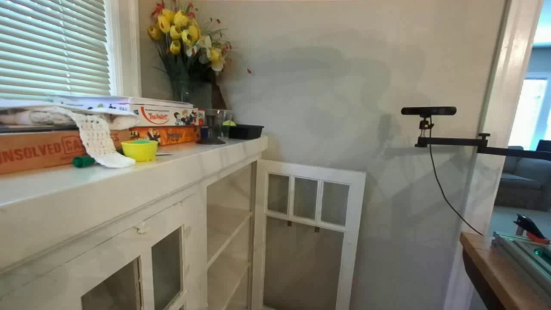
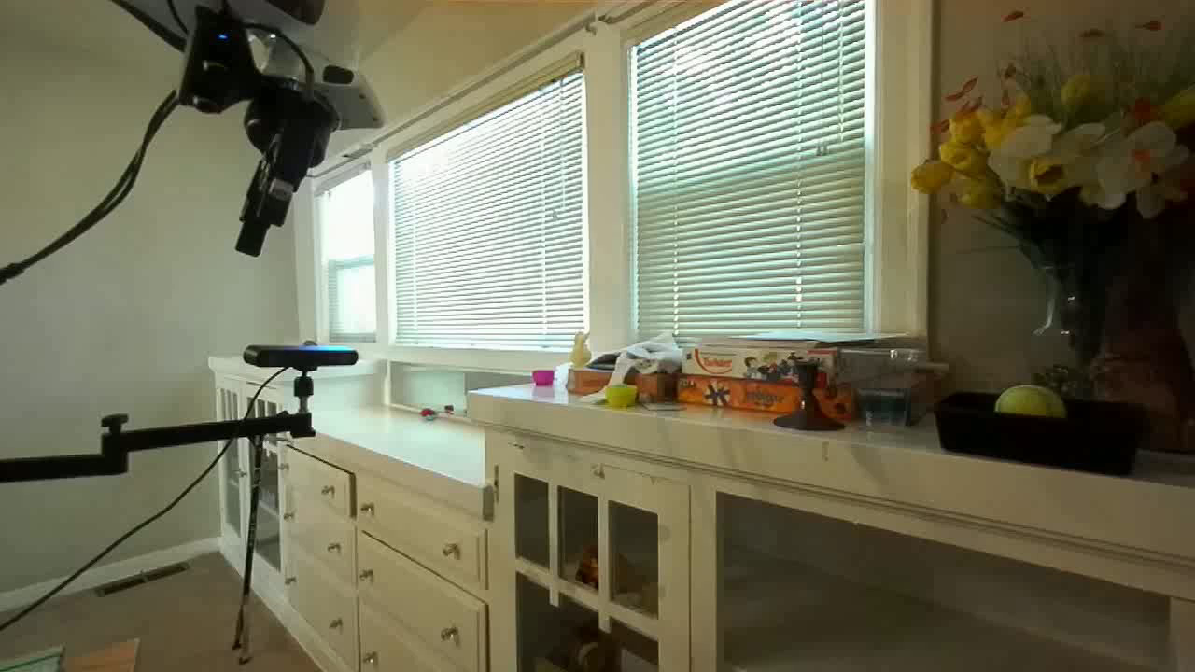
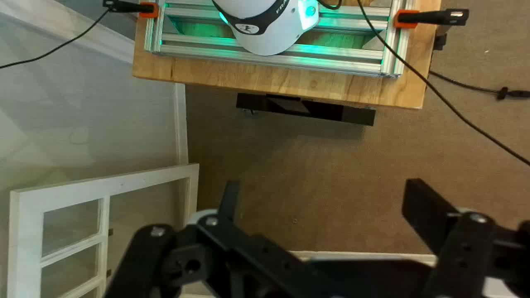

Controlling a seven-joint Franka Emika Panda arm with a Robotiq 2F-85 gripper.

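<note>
My gripper is wide open in the wrist view, with only bare floor seen between its black fingers. In exterior view 2 the same gripper hangs at the upper left, high above the floor and well away from the counter. It is outside exterior view 1. On the counter a yellow bowl with something green in it stands before the game boxes. A black tray holding a yellow-green ball rests near the counter's end.
A dark candlestick and a flower vase stand on the counter. The cabinet door hangs open, its shelves bare where visible. A camera arm juts out at the left. A cable crosses the wrist view.
</note>
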